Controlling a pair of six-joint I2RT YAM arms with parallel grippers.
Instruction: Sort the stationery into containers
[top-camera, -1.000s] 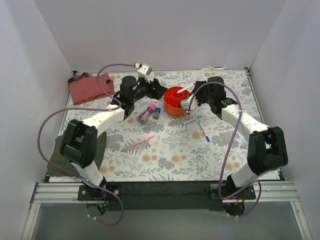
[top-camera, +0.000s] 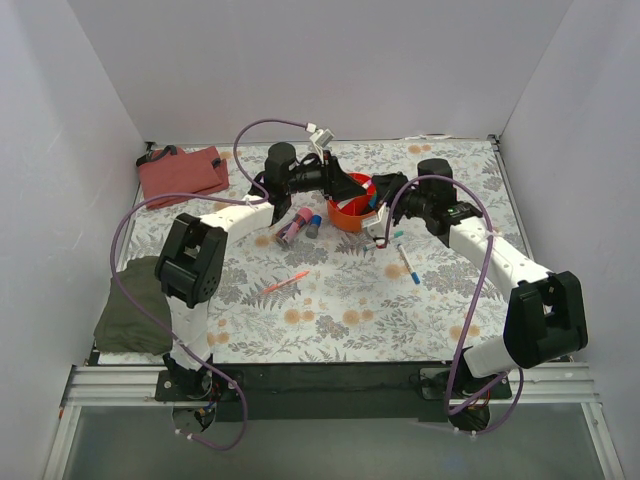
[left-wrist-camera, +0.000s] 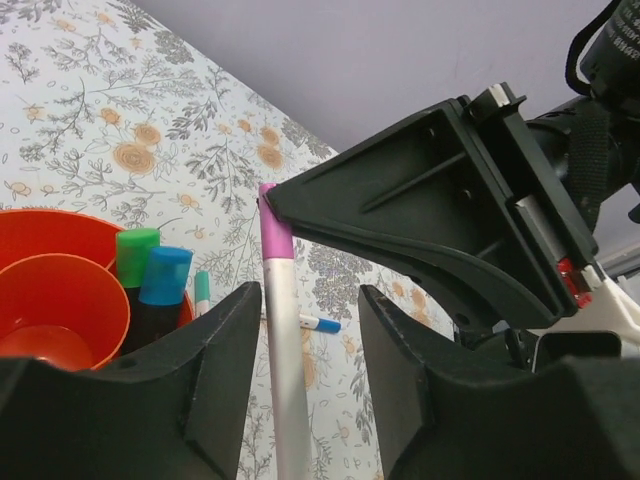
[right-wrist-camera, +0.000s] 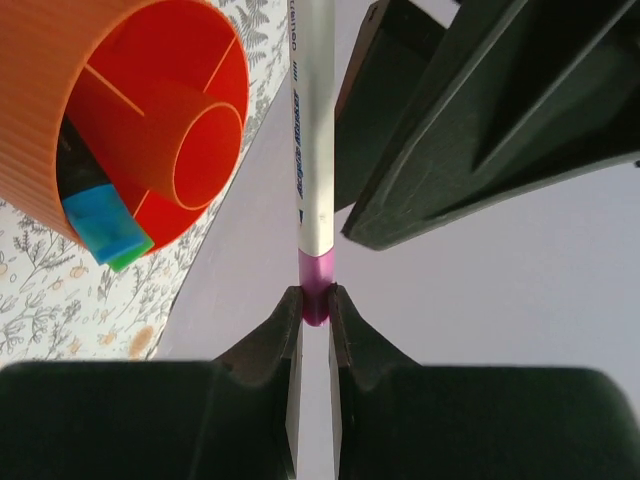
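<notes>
Above the orange round container, a white pen with a pink end hangs in the air. My right gripper is shut on its pink tip. Around the white barrel stand the fingers of my left gripper, part open, one on each side in the left wrist view. Inside the container are dividers, a small inner cup, and a blue-capped marker beside a green-capped one. A white pen with a blue end, a teal-ended pen and a salmon pen lie on the table.
Left of the container lie a pink-capped tube and a blue-topped item. A red pouch sits at the back left, a dark green pouch at the front left. The front middle of the patterned cloth is clear.
My left gripper has moved right, from beside the container to the pen over it. My right gripper has kept the pen, shifting only slightly.
</notes>
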